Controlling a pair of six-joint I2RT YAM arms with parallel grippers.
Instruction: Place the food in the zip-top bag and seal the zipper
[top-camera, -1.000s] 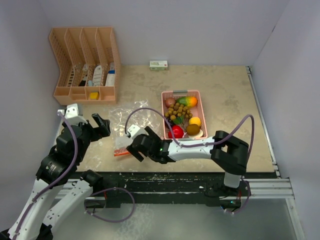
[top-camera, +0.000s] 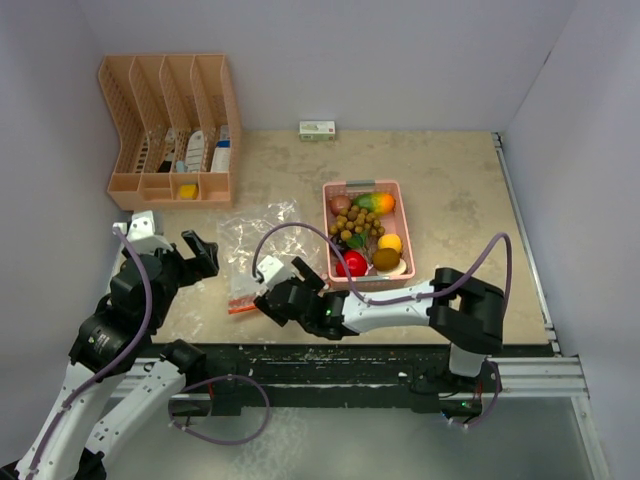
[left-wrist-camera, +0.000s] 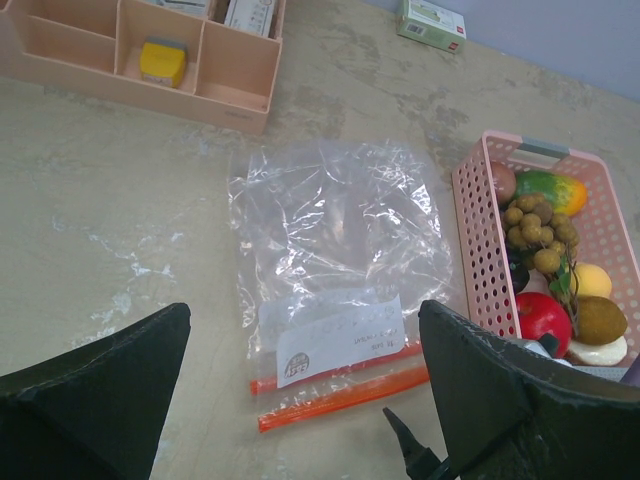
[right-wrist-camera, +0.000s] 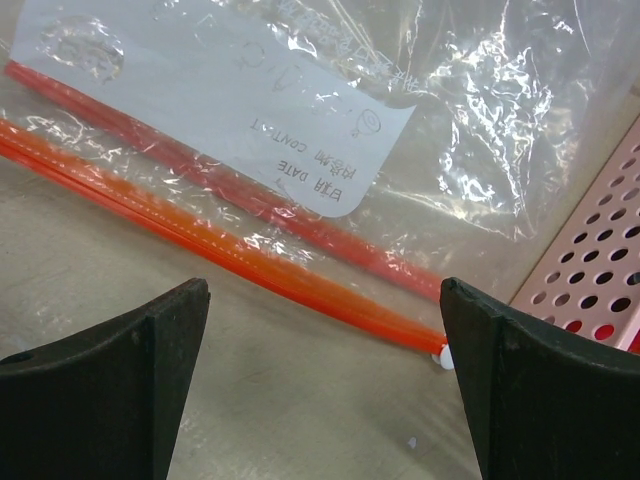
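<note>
A clear zip top bag with a white label lies flat on the table, its orange-red zipper edge toward the front. At the right end of that edge is a small white slider. Nothing shows inside the bag. My right gripper is open above the zipper edge, its fingers empty. To the left of the bag, my left gripper hangs open with nothing between its fingers. Food, including a red tomato-like piece, brown fruit clusters and a yellow fruit, sits in a pink basket.
A peach-coloured divided rack holding several items, among them a yellow block, stands at the back left. A small green and white box lies by the back wall. Bare table extends right of the basket.
The right arm has shifted slightly, its elbow a little to the right of where it was. My left arm has barely moved. The bag and basket stay where they were.
</note>
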